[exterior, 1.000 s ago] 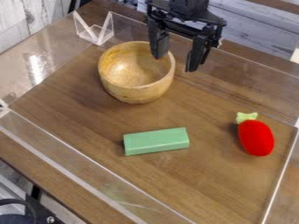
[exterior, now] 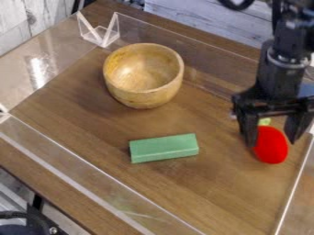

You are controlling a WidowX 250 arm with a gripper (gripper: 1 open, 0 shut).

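Note:
My gripper [exterior: 262, 117] is at the right of the camera view, open, lowered just over the red strawberry-like toy [exterior: 270, 145] with its green top; its fingers are partly blurred. A green block [exterior: 163, 149] lies in the lower middle of the wooden table. A wooden bowl [exterior: 143, 77] stands at the upper left.
A clear plastic holder [exterior: 101, 29] sits at the back left. The table's lower left [exterior: 86, 128] is clear. Raised edges border the table.
The arm has moved from above the bowl at the back to the right, down over the red toy. The objects look unmoved.

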